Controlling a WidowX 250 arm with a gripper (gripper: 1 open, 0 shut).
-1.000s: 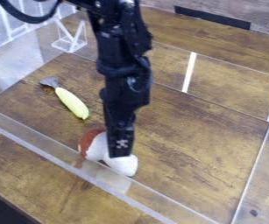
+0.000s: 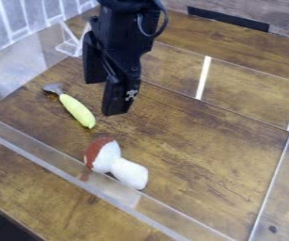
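My black gripper [image 2: 114, 89] hangs in the upper middle of the camera view, above the table and just right of a yellow-handled brush [image 2: 77, 111] with a grey tip, lying on the wood at left. Nothing shows held in the gripper, which stands open. In front, a white object with a reddish-brown end [image 2: 121, 168], possibly a brush or toy, lies on its side near the clear front rail.
The wooden table [image 2: 210, 141] is bordered by clear plastic walls [image 2: 172, 221] at front, left and right. A white strip [image 2: 204, 78] lies toward the back. The middle and right are free.
My gripper has moved up and back, away from the white object, which is now fully uncovered. The objects on the table look unmoved.
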